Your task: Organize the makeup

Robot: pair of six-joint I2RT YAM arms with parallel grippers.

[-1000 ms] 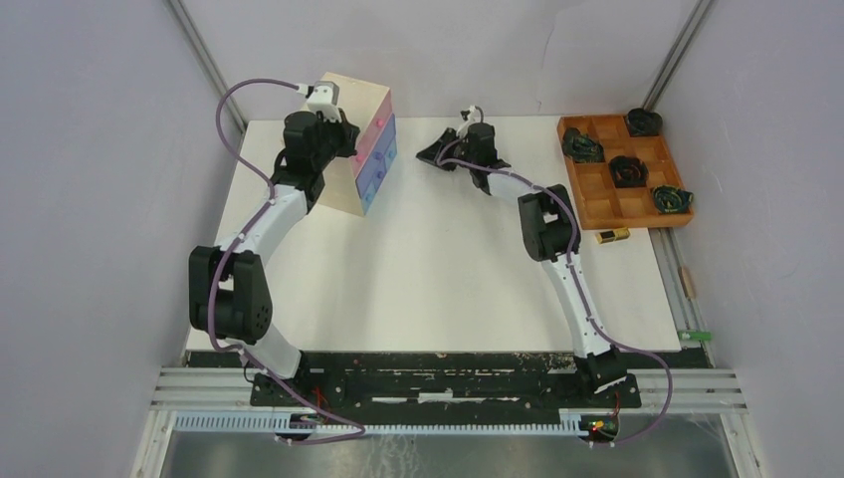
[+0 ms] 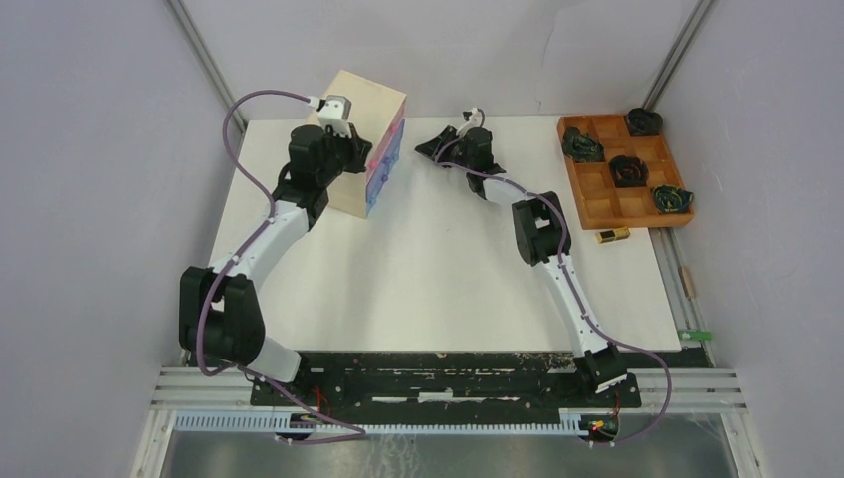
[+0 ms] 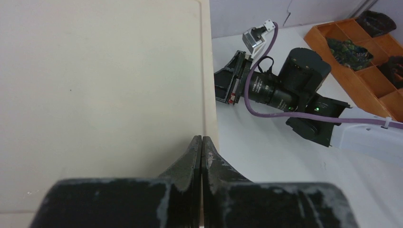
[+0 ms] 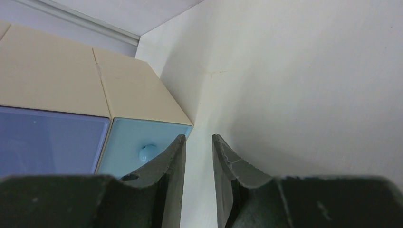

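A cream cabinet with pink and blue drawers stands at the back left. My left gripper is at its top front edge; in the left wrist view its fingertips meet at that edge, shut, with any held part hidden. My right gripper is low at the back centre, right of the cabinet, its fingers a little apart with nothing between them. The right wrist view shows the cabinet's blue drawer fronts left of it.
An orange compartment tray with dark bundles stands at the right, a small yellow-black item in front of it. The middle and front of the table are clear.
The left gripper and the cabinet's upper part have shifted right, toward the right gripper; the pink drawer front now shows as a narrower strip. The right arm has moved only slightly.
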